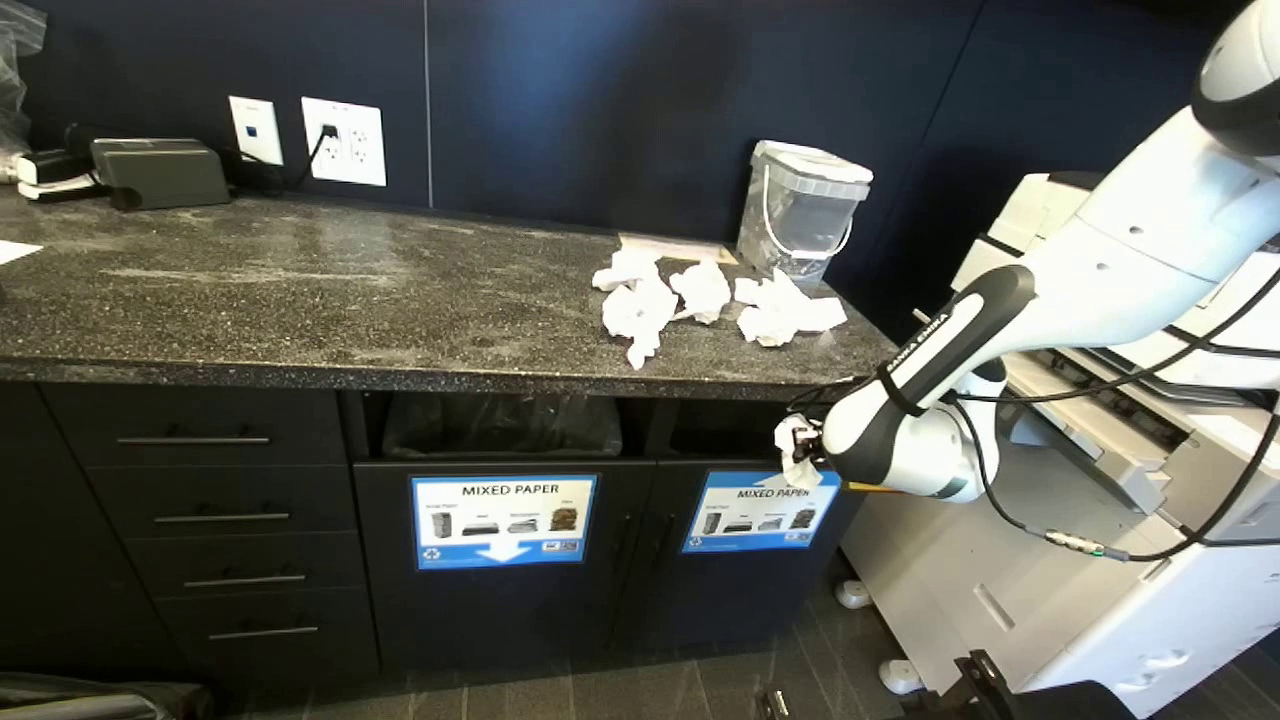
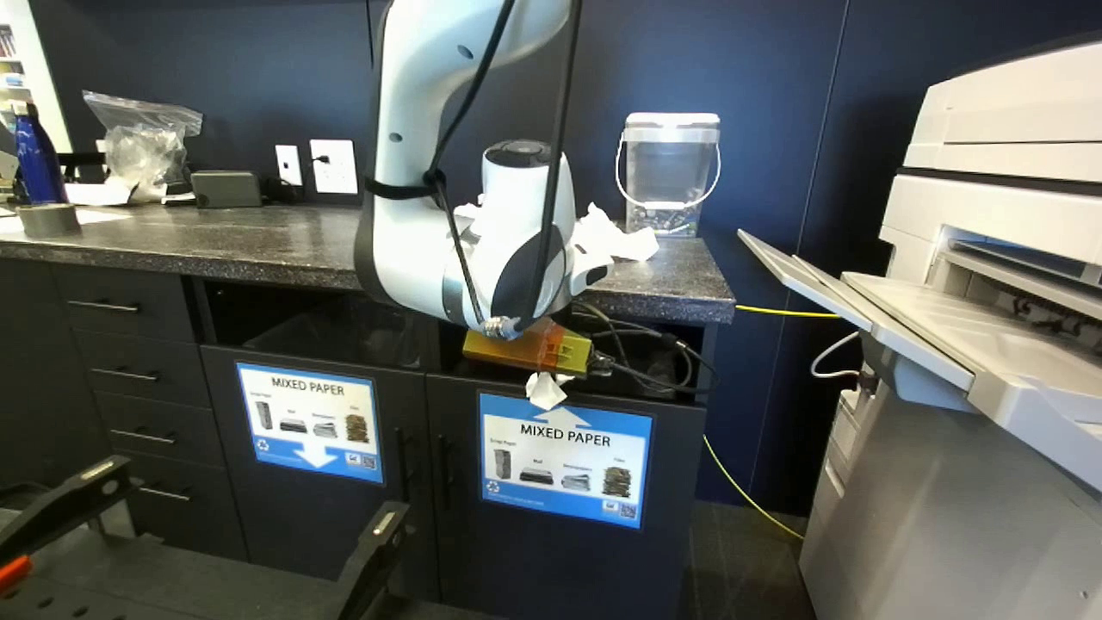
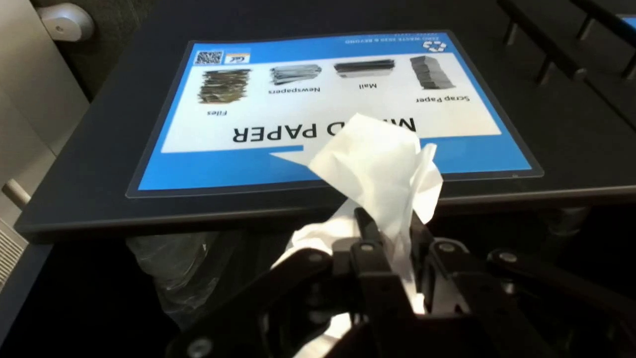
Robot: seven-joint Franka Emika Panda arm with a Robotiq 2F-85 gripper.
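A crumpled white paper (image 3: 381, 164) is pinched between the black fingers of my gripper, which is shut on it. In exterior view 1 the held paper (image 1: 792, 454) hangs in front of the right cabinet, by the upper edge of its MIXED PAPER sign (image 1: 758, 514). Several more crumpled white papers (image 1: 702, 290) lie on the right part of the dark countertop. The right bin opening (image 1: 720, 426) is a dark slot under the counter, level with or just above my gripper; the wrist view shows clear plastic lining (image 3: 179, 262) inside.
A clear lidded bucket (image 1: 801, 210) stands at the counter's back right. The left bin opening (image 1: 504, 426) shows a plastic liner. A white printer (image 2: 981, 269) stands to the right, its trays jutting out. Cables hang along my arm.
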